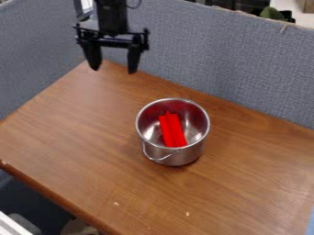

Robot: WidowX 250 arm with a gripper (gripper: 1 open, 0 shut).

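A metal bucket (196, 138) stands on the wooden table (86, 138), right of centre, with a red elongated object (173, 129) inside it. My black gripper (113, 59) hangs high at the back left, well away from the bucket, its two fingers spread wide and open with nothing seen between them.
Grey padded walls line the back and left of the table. The left half and right end of the tabletop are clear. The table's front edge runs along the lower left.
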